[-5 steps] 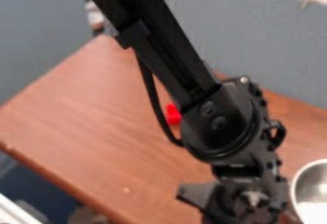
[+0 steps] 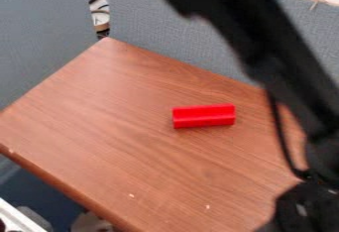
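Observation:
A red, channel-like bar [image 2: 203, 116] lies on its side on the wooden table [image 2: 106, 127], near the middle, now fully in sight. The black, motion-blurred arm crosses the upper right of the view and runs down the right edge. Its lower end is cut off by the frame, and the gripper's fingers cannot be seen.
Grey padded walls [image 2: 172, 23] border the table at the back and left. The left and middle of the tabletop are clear around the red bar. The steel bowl is hidden behind the arm or outside the frame.
The arm has swung to the right, uncovering the red bar, and its lower end has left the middle of the view. The steel bowl is no longer visible.

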